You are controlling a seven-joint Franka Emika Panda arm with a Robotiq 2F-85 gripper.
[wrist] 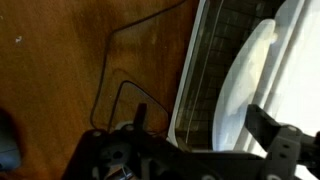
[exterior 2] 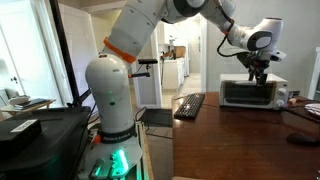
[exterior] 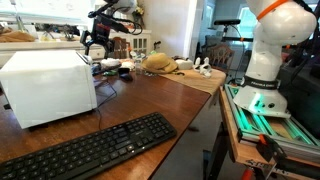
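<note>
A white toaster oven [exterior 2: 252, 94] stands at the back of the table, its front facing the open tabletop. My gripper [exterior 2: 258, 74] hangs close to its upper front edge. From the side, the gripper [exterior: 97, 45] shows just past the oven's top edge. Looking down in the wrist view, my gripper has its dark fingers [wrist: 270, 130] spread apart, with no object visibly held. Beneath and beside them lie a wire-lined dark edge of the oven [wrist: 205, 65] and a pale oval surface [wrist: 243, 85], possibly a plate. Contact with the oven cannot be told.
A black keyboard [exterior: 90, 150] lies along the table near the oven. Thin dark cables [wrist: 105, 60] run over the wood. A tan cloth-like item [exterior: 160, 63] and small dark objects sit farther along the table. The middle of the tabletop [exterior 2: 220, 145] is clear.
</note>
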